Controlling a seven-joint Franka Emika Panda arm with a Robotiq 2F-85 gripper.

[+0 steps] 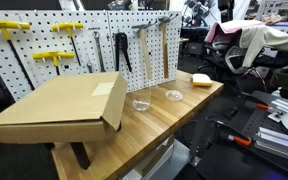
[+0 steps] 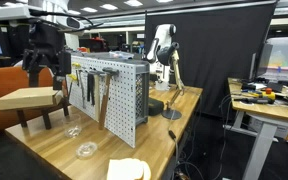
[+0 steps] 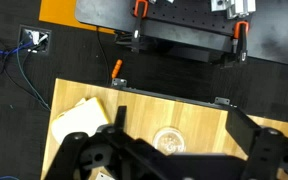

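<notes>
My gripper stands open in the wrist view, its dark fingers far apart with nothing between them. Below it lie a round clear dish on the wooden table and, to the left, a white and yellow item. In the second exterior view the gripper points down near a cardboard box; whether they touch cannot be told. That box fills the left of the first exterior view, where the arm does not show. A clear glass stands beside it.
A white pegboard with hanging tools rises behind the table. Past the table edge, the wrist view shows dark floor and a second workbench frame with orange-handled clamps. The table's front strip is mostly clear.
</notes>
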